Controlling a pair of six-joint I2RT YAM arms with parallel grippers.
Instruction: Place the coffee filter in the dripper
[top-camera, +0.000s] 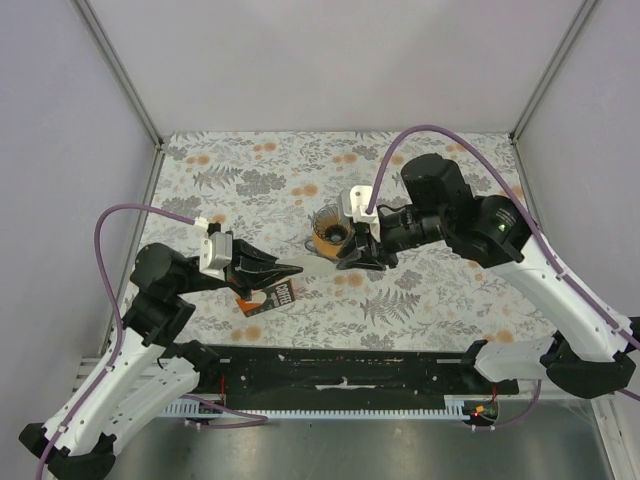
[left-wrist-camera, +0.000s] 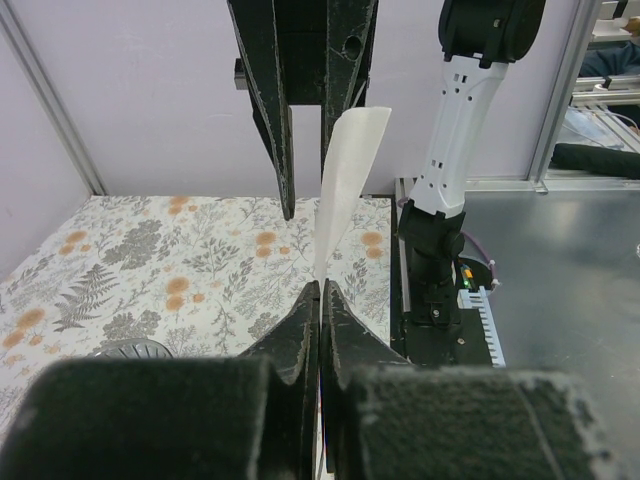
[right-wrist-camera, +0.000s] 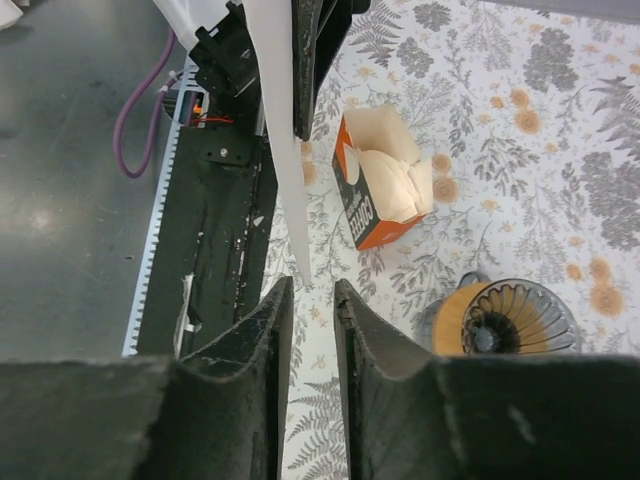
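Observation:
My left gripper (top-camera: 282, 268) is shut on a thin white paper filter (left-wrist-camera: 342, 170), which sticks out toward my right gripper (top-camera: 352, 259). The right gripper's fingers stand partly open around or just beside the filter's free end; contact is unclear. In the right wrist view the filter (right-wrist-camera: 280, 140) hangs as a narrow strip above those fingertips. The orange dripper (top-camera: 328, 244), with a ribbed clear rim, sits behind the right gripper, partly hidden by it. The coffee filter box (right-wrist-camera: 365, 200) lies open with filters inside, partly under my left gripper.
The floral table top (top-camera: 240, 170) is clear at the back and at the front right. Pale walls (top-camera: 70, 250) border both sides, and a dark strip (top-camera: 300, 365) runs along the front edge.

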